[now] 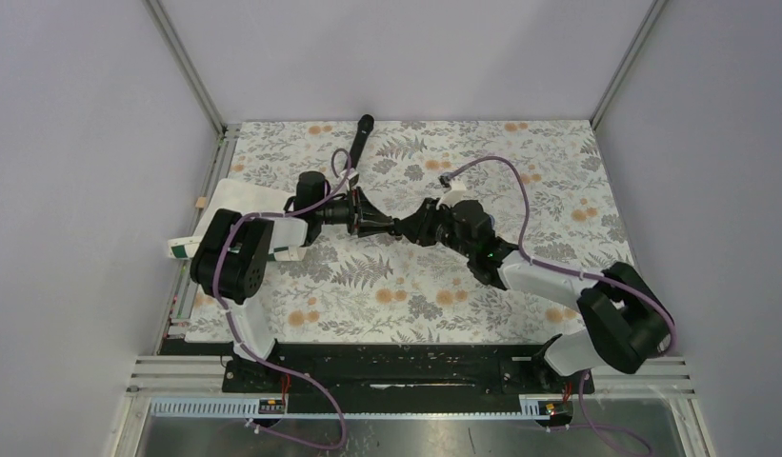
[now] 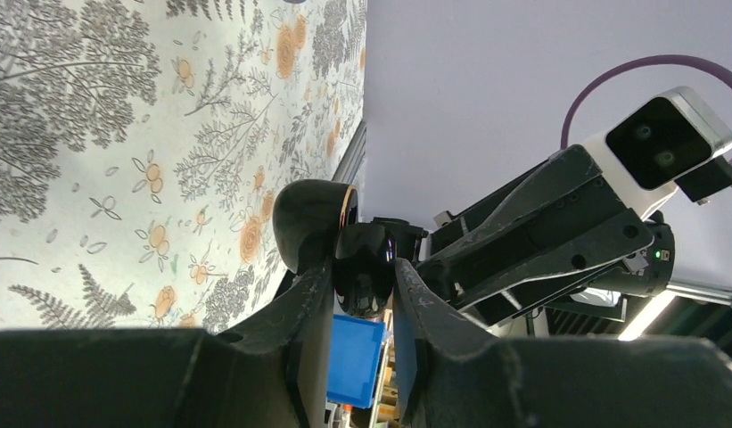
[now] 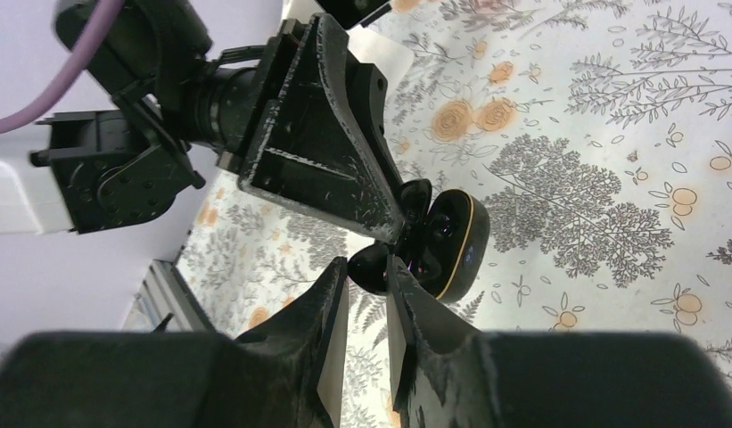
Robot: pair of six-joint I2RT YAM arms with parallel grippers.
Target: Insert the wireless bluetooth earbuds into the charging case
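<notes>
Both grippers meet above the middle of the mat in the top view. My left gripper is shut on a glossy black piece of the earbud set; behind it stands a rounded black case part with a gold edge. In the right wrist view my right gripper is shut on a small black piece, beside the open gold-edged case and close against my left gripper's fingers. Which piece is earbud and which is lid is hard to tell, as they overlap.
A black microphone lies at the back of the floral mat. A white board with a green checked edge lies at the left, partly under the left arm. Front and back right of the mat are clear.
</notes>
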